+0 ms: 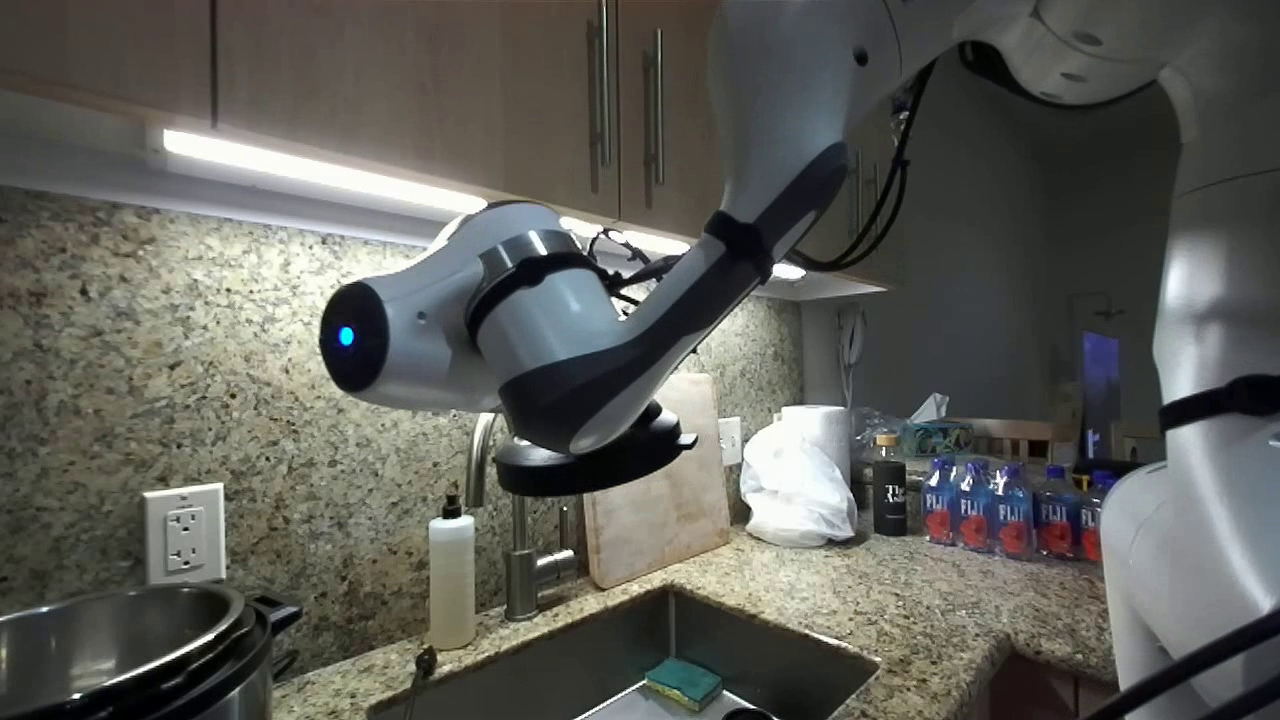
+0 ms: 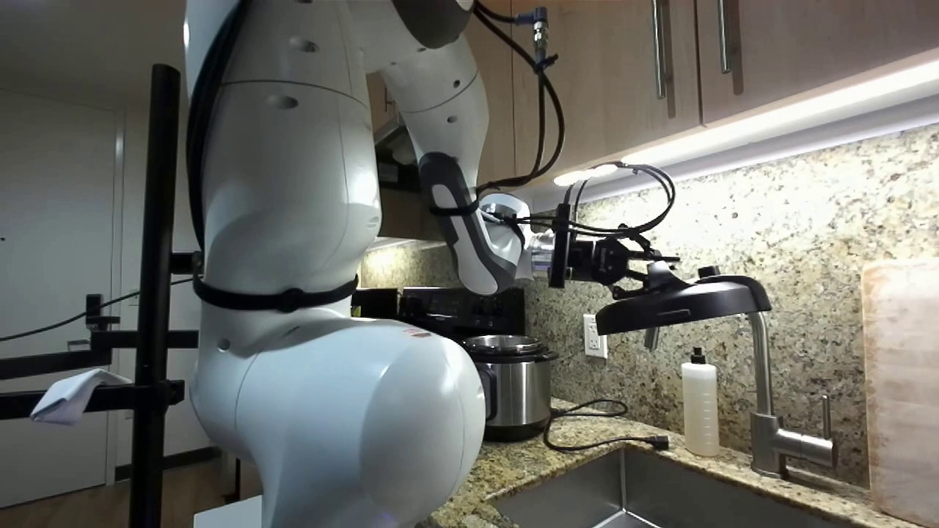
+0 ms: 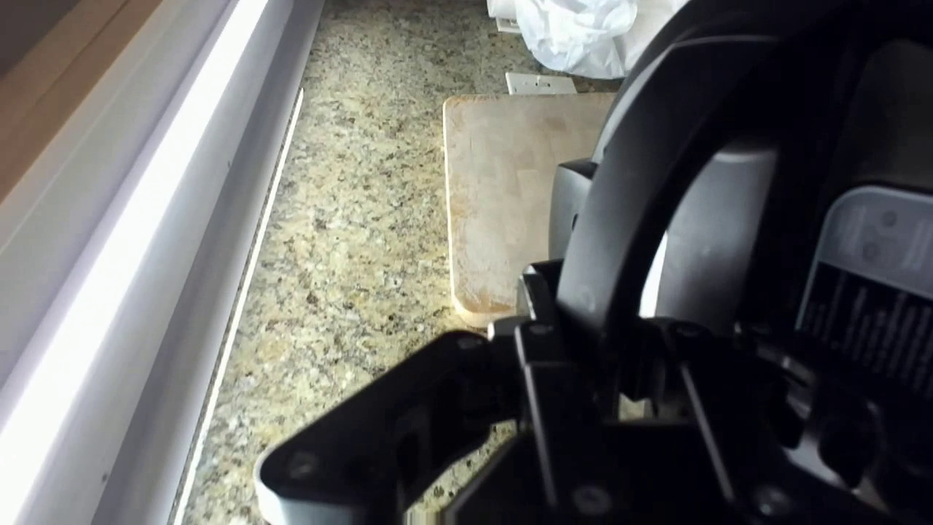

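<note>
A round black lid [image 2: 687, 303] is held in the air near the tall faucet, tilted slightly in exterior view 2. My gripper [image 2: 647, 273] is shut on the handle at the top of this lid. In exterior view 1 the lid [image 1: 596, 466] shows under the arm's wrist, and the arm hides the fingers. At close range in the wrist view, the lid's dark curved handle [image 3: 612, 201] rises between my fingers. A silver pressure cooker [image 2: 519, 387] stands on the counter by the wall outlet; its steel rim [image 1: 126, 642] is uncovered at the lower left of exterior view 1.
A steel faucet [image 1: 519, 576], a soap bottle [image 1: 452, 582] and a leaning cutting board [image 1: 672, 510] line the sink's back edge. Cabinets [image 1: 420, 96] with a light strip hang overhead. A sponge [image 1: 684, 682] lies in the sink; several water bottles [image 1: 1014, 516] stand at the right.
</note>
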